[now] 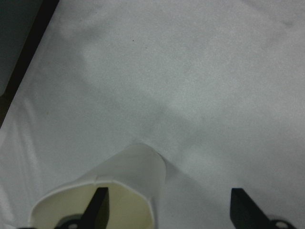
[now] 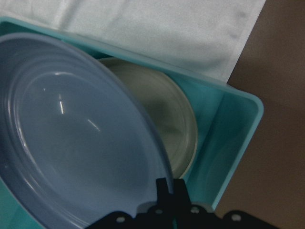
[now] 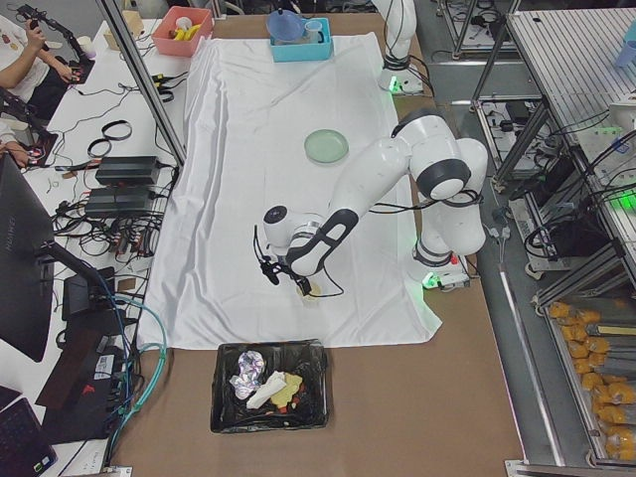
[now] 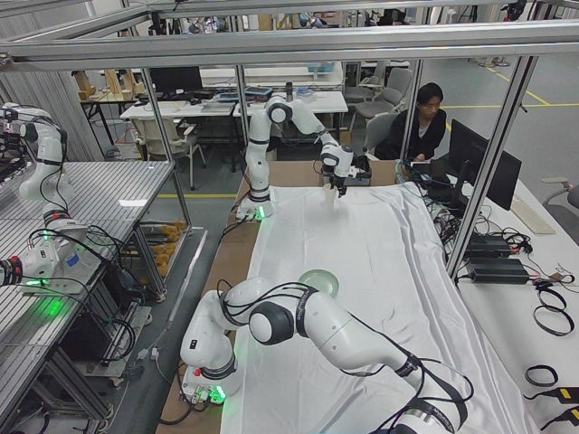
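My left gripper is open just above a pale cream cup (image 1: 133, 169) standing upright on the white cloth; one finger reaches over the cup's mouth, the other is apart on the right. In the right wrist view, my right gripper is shut on the rim of a blue plate (image 2: 76, 129) above a teal bin (image 2: 231, 133), with a cream plate (image 2: 171, 143) inside.
A green plate (image 3: 326, 145) lies mid-cloth. A black lined tray (image 3: 224, 388) with foil, paper and scraps sits beyond the cloth's edge. A red bin (image 3: 167, 40) stands on the side table.
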